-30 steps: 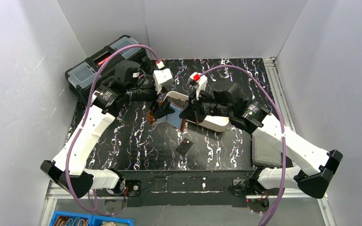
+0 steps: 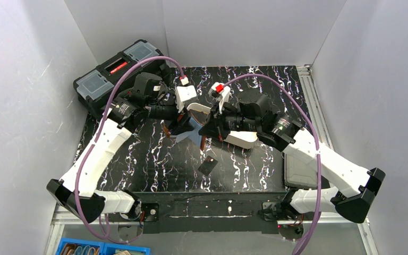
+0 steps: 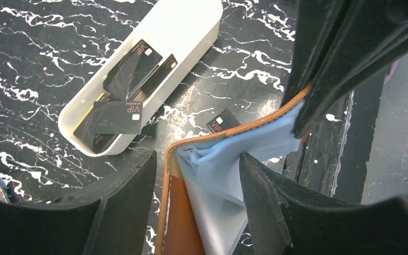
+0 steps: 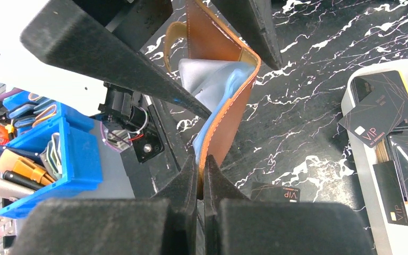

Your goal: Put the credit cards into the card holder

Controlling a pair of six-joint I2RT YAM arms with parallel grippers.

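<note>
Both grippers hold the card holder, brown leather with pale blue sleeves, above the table. My left gripper has its fingers either side of the folded blue sleeves and leather edge; my right gripper is shut on the leather rim, seen edge-on in the right wrist view. The white tray holds several black VIP cards, partly overlapping. A single loose card lies on the table below the holder.
A black toolbox stands at back left, a grey case at the right. Blue bins lie beyond the front edge. The marble table is clear at front left.
My left gripper has shifted slightly right and down in the top view. The holder's blue sleeves sit at a somewhat different angle; my right gripper has moved slightly left.
</note>
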